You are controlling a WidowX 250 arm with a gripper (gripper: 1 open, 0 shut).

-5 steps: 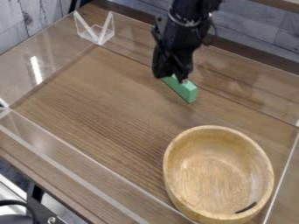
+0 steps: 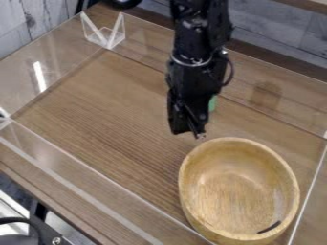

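My gripper [image 2: 188, 122] hangs in the middle of the view on its black arm, low over the wooden table, just above and left of a large round wooden bowl [image 2: 238, 153]. Nothing shows between its fingers, which look shut. A small green object [image 2: 212, 103] lies behind the gripper, mostly hidden by it.
The bowl fills the lower right. A clear plastic piece [image 2: 102, 31] stands at the back left. The left and middle of the table [image 2: 96, 115] are otherwise bare. A raised edge runs along the back right, and dark cables lie at the lower left corner.
My gripper has moved toward the front, closer to the bowl, passing in front of the green object, which is now mostly hidden.
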